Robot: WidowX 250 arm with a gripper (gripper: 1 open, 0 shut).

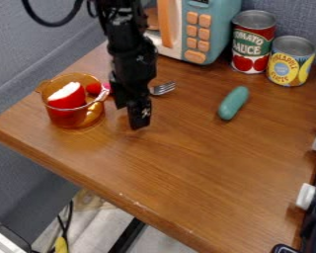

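My black gripper (135,116) hangs low over the wooden table (188,168), just right of an orange translucent pot (71,114) holding a red and white object (66,97). A pink handle (98,87) shows behind the pot, and a silver fork head (162,88) shows right of my wrist. Whether my fingers are open or shut, or hold anything, I cannot tell.
A teal toy microwave (200,30) stands at the back, beside a tomato can (252,44) and a yellow can (290,61). A green cylindrical object (233,103) lies to the right. A dark appliance with white knobs (310,222) borders the right. The front is clear.
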